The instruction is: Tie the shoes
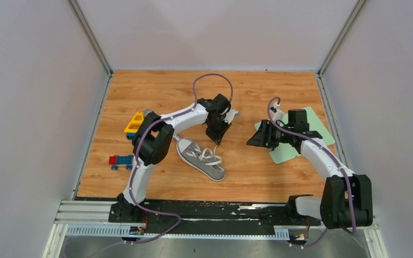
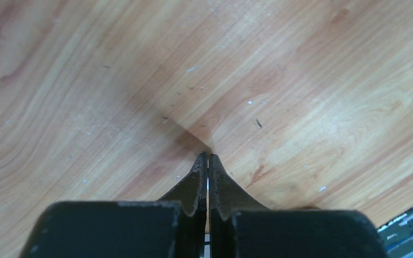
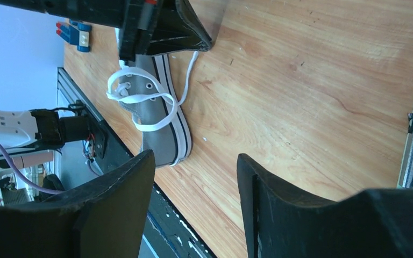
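Observation:
A grey canvas shoe with white laces lies at front centre of the table; in the right wrist view its laces loop loosely over the top. My left gripper is low over the table just behind the shoe, near a lace end; in the left wrist view its fingertips are together over bare wood, nothing seen between them. My right gripper stands to the right, its fingers apart and empty above the table.
Toy pieces, a yellow frame and a red-blue vehicle, lie at the left. A light green board lies under the right arm. The back and front right of the table are clear.

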